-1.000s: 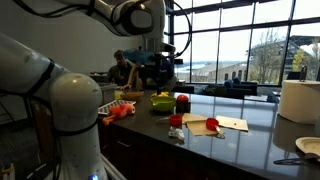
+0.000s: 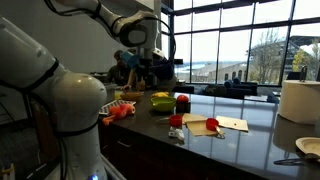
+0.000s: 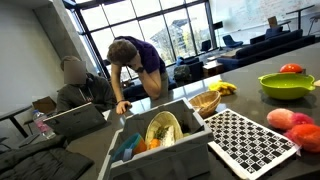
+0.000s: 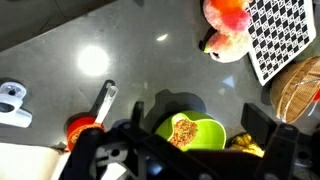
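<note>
Below my gripper in the wrist view is a green bowl [image 4: 212, 132] with an orange-and-red item [image 4: 184, 131] in it. The fingers stand wide apart, with nothing between them. In exterior view 1 the gripper [image 2: 147, 72] hangs well above the counter, clear of the green bowl [image 2: 163, 103]. A red dish [image 4: 82, 128] with a spoon-like handle lies left of the bowl in the wrist view. Pinkish-orange soft toys [image 4: 228, 28] are at the top. In exterior view 2 the green bowl [image 3: 285, 90] stands at the right.
A white perforated tray [image 3: 248, 142], a wicker basket [image 3: 207, 102] and a filled grey bin [image 3: 185, 158] stand near one another. Yellow items [image 3: 222, 87] lie behind. At right in exterior view 1, a white paper towel roll stands on the counter. Two people are beyond it. Mid-counter is fairly clear.
The objects on the counter look unmoved.
</note>
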